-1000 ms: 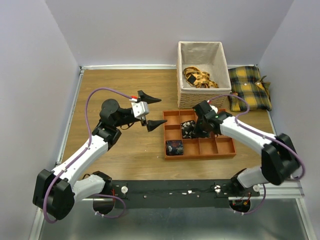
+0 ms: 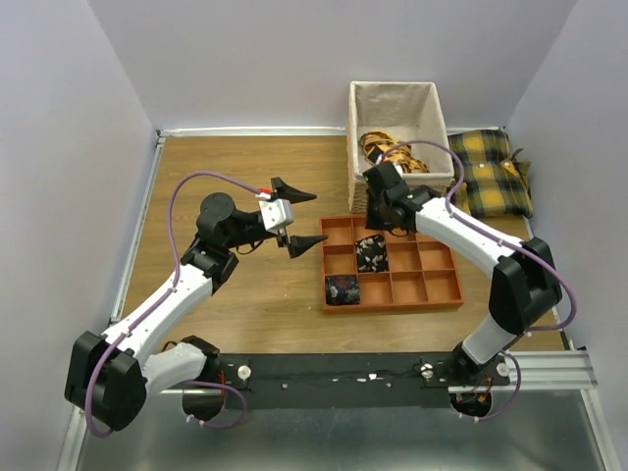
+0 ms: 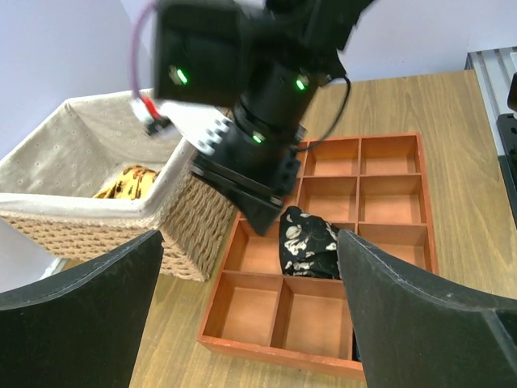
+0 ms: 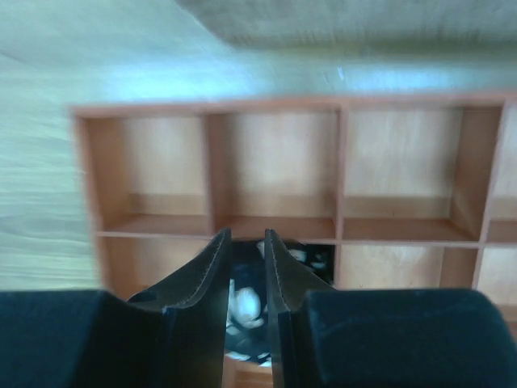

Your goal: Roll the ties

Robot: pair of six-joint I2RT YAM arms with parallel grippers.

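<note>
The orange compartment tray point(image 2: 412, 289) holds two dark patterned rolled ties, one point(image 2: 373, 254) in a middle compartment, another point(image 2: 341, 290) at the front-left. My left gripper point(image 2: 310, 217) is open and empty left of the tray. My right gripper point(image 2: 375, 206) hangs over the back of the tray, above the middle tie; in the right wrist view its fingertips are close together with nothing visible held, blurred background behind. A yellow patterned tie bundle point(image 2: 373, 145) lies in the white-lined basket point(image 2: 434, 108), partly hidden by the right arm.
The basket stands behind the tray. A plaid folded cloth point(image 2: 491, 177) lies at the back right. The wooden table point(image 2: 245, 304) is clear left of the tray; walls enclose the sides and back.
My right gripper has lifted from the middle compartment and moved toward the back, near the basket, leaving the dark tie in place. The left arm is unchanged.
</note>
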